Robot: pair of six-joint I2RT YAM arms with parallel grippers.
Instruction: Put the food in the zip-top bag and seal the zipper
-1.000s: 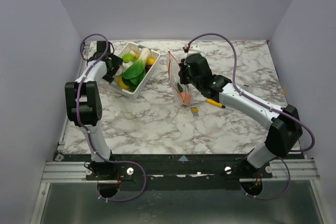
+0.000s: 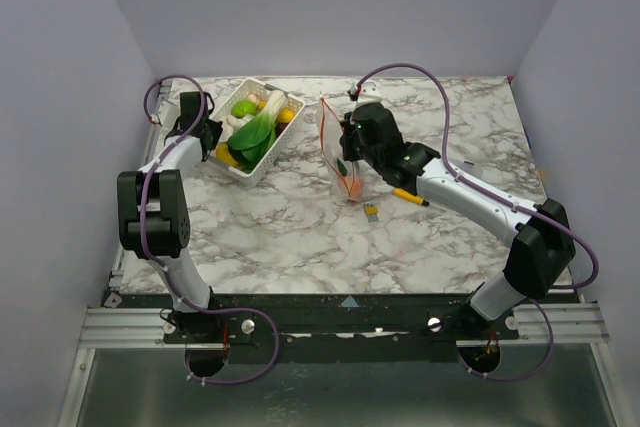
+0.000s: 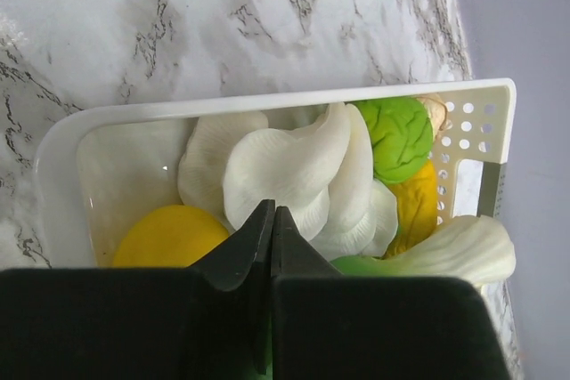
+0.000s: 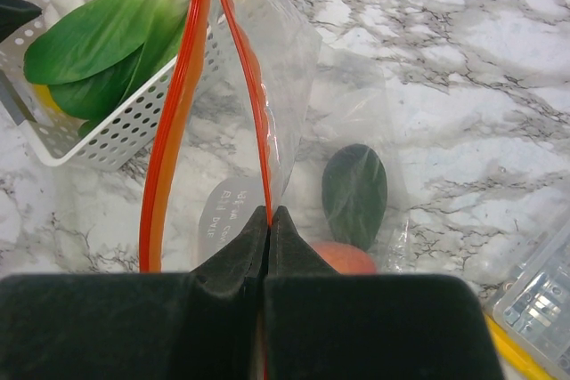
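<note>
In the left wrist view my left gripper is shut with nothing between its fingers, above the white basket (image 3: pixel 196 106). Beneath and beyond its tips lies a white mushroom-like food (image 3: pixel 280 162) in the basket, beside a yellow one (image 3: pixel 169 238). My right gripper is shut on one edge of the clear zip bag (image 4: pixel 298 68), whose orange-red zipper strips (image 4: pixel 183 86) stand apart at the top. Inside the upright bag are a dark green oval piece (image 4: pixel 354 193) and an orange-pink piece (image 4: pixel 346 257), low down.
The basket also holds a green leafy vegetable (image 2: pixel 255 131), a bright green ball (image 2: pixel 243 108) and yellow pieces. A yellow-handled tool (image 2: pixel 408 196) lies right of the bag. The marble table is clear in front.
My left gripper has gone from open around the white food to shut, risen and drawn back leftward. The white food stays in the basket. The right arm and bag have hardly moved.
</note>
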